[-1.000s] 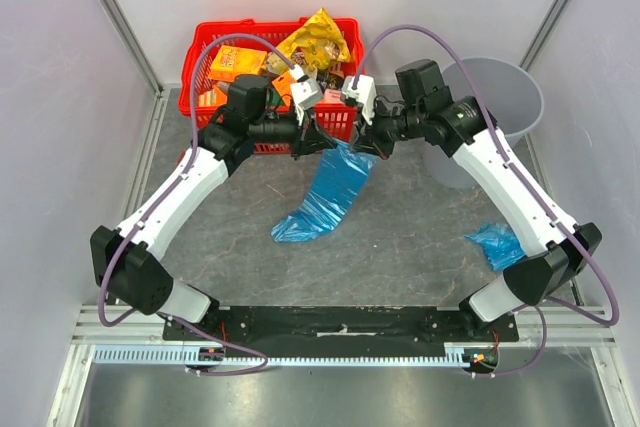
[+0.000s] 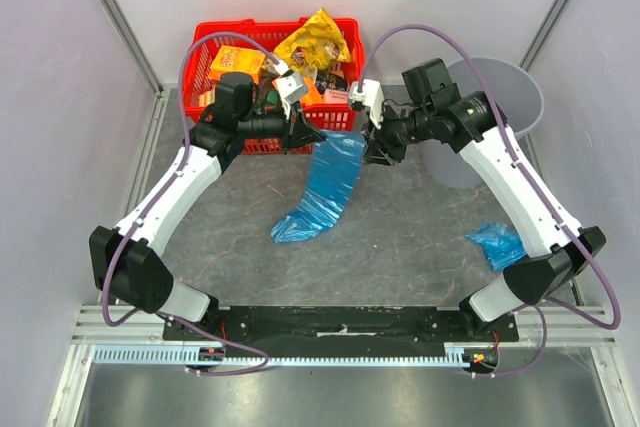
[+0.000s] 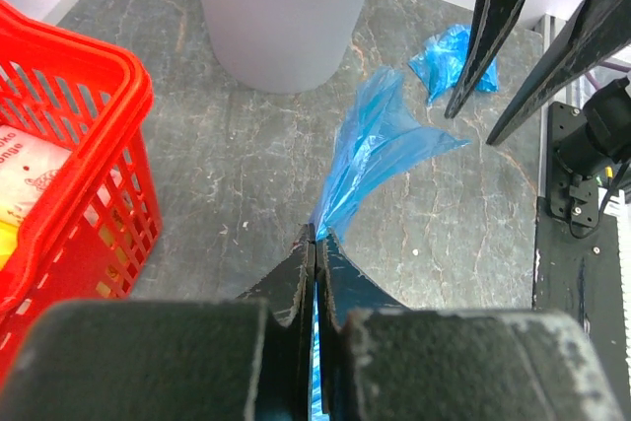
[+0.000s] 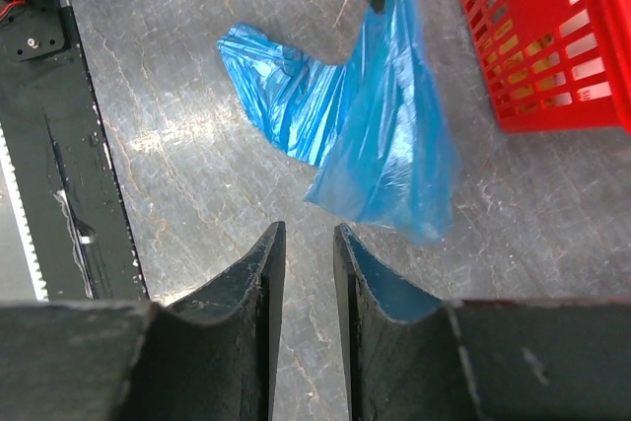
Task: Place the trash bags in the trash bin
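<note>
A blue plastic bag (image 2: 326,185) hangs from my left gripper (image 2: 320,137), its lower end trailing on the grey floor. In the left wrist view the left fingers are closed on the thin film of the bag (image 3: 360,160). My right gripper (image 2: 375,159) stands at the bag's upper right edge, open. The right wrist view shows a gap between its fingers with only floor behind, and the bag (image 4: 394,145) beyond the tips. A second blue bag (image 2: 498,243) lies crumpled on the floor at the right. The grey trash bin (image 2: 528,97) stands at back right, partly behind my right arm.
A red basket (image 2: 188,112) full of snack packets stands at the back, close behind the left gripper. Walls close in on both sides. Open floor (image 2: 400,257) lies in the middle and front.
A second ago both grippers were close together at the bag's top. The left has shifted slightly left with the bag, and the right has drawn apart and opened. The bag's top has since shifted slightly left.
</note>
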